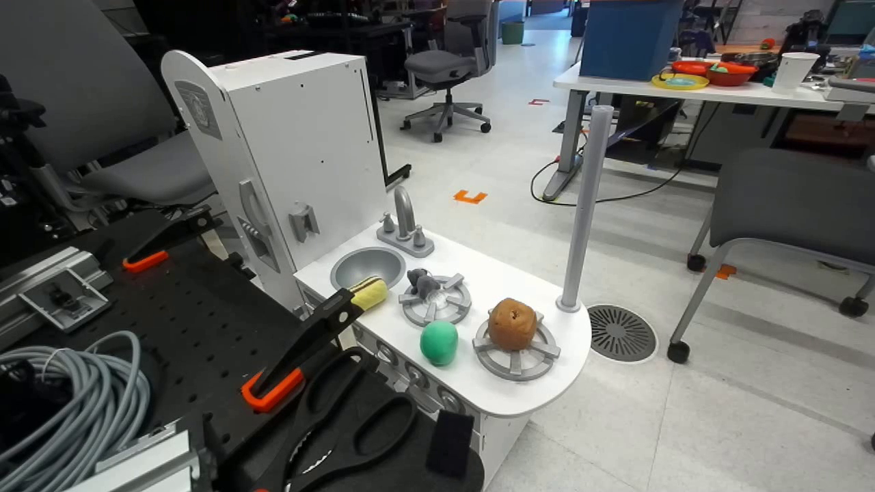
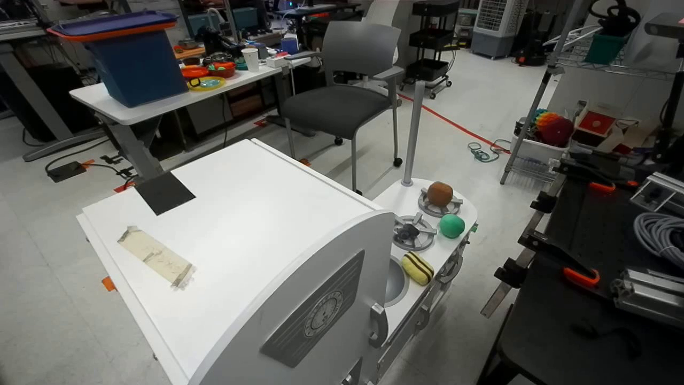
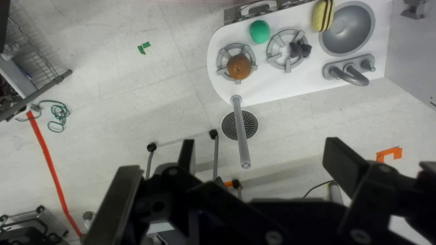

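Observation:
My gripper is open in the wrist view, its dark fingers wide apart with only floor and the tip of a grey post below. Neither exterior view shows it. On the white toy kitchen counter (image 3: 282, 87) a brown ball-like object (image 3: 239, 66) rests on one burner, and a small dark grey object (image 3: 300, 49) lies on the other. Along the counter's edge are a green ball (image 3: 259, 32) and a yellow, dark-striped object (image 3: 323, 15), the latter beside the grey sink (image 3: 347, 30). All of these are well away from my fingers.
An upright grey post (image 1: 587, 209) rises from the counter's rounded end. The faucet (image 1: 404, 221) stands behind the sink, and a tall white cabinet (image 1: 307, 147) borders it. Clamps and cable (image 1: 74, 402) lie on the black table. Bare counter shows between post and burners.

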